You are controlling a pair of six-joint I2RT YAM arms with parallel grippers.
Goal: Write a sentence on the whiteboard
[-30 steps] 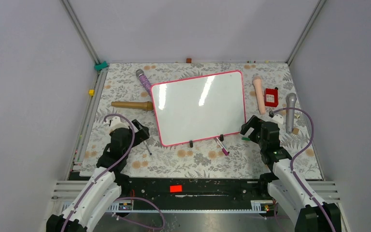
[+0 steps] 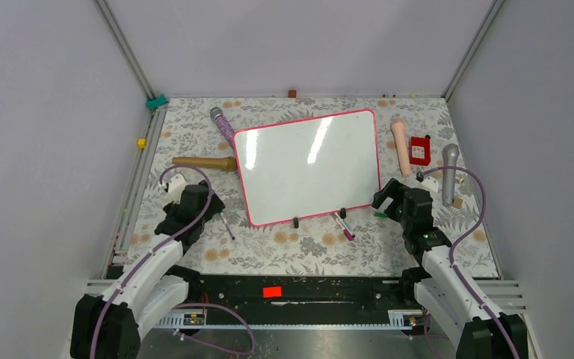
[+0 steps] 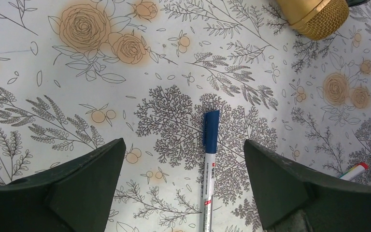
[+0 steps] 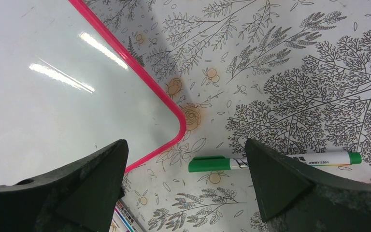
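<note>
A blank whiteboard [image 2: 306, 172] with a pink rim lies mid-table; its corner [image 4: 125, 111] shows in the right wrist view. My left gripper is open above a white marker with a blue cap [image 3: 211, 135], which lies between and below its fingers, untouched. My right gripper is open near the board's lower right corner, over a white marker with a green cap [image 4: 207, 163] lying on the table. More markers [image 2: 345, 230] lie at the board's lower edge.
A gold microphone [image 2: 198, 161] and a purple one [image 2: 223, 123] lie left of the board. Pink and silver microphones [image 2: 448, 187] and a red box [image 2: 419, 149] lie at the right. The front strip of table is fairly clear.
The left arm and gripper have shifted slightly, the fingertips going left and down. The right arm and the objects on the table are unchanged.
</note>
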